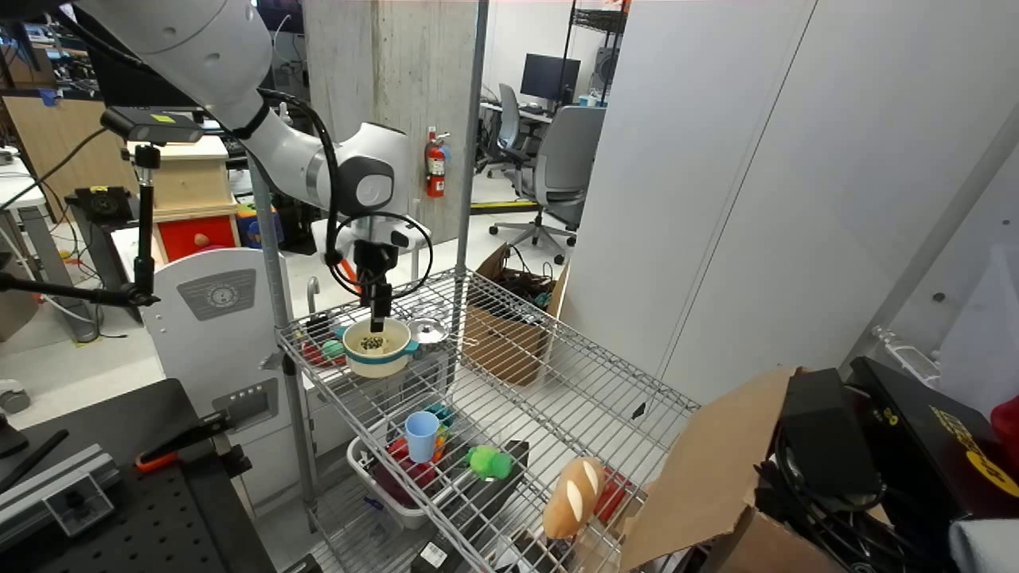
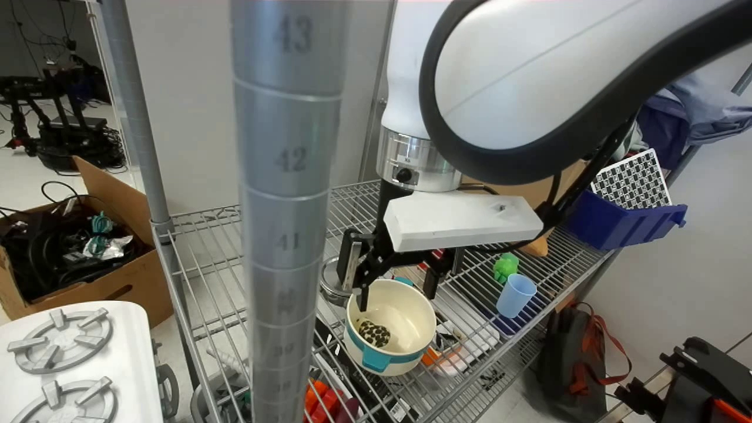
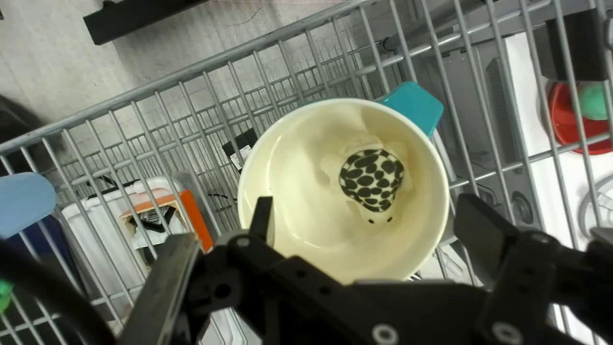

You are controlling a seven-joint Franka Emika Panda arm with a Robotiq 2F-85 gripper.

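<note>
A cream pot [image 2: 409,317] with teal handles stands on the wire shelf. Inside it, on the bottom, lies a small cream toy with dark spots [image 3: 372,179]. Just over the pot, my gripper [image 2: 396,302] points down and stands open, its fingers apart and empty. One finger [image 3: 263,217] shows over the pot's left wall in the wrist view, while the other is near its right side. In exterior view 1 the gripper [image 1: 378,328] reaches the pot's rim height; whether it touches the rim I cannot tell.
A metal lid [image 1: 427,331] lies beside the pot. Farther along the shelf are a blue cup [image 1: 421,436], a green toy [image 1: 489,462] and a bread loaf [image 1: 574,497]. Upright posts [image 2: 285,211] stand at the corners. Bare wire shelf lies between lid and loaf.
</note>
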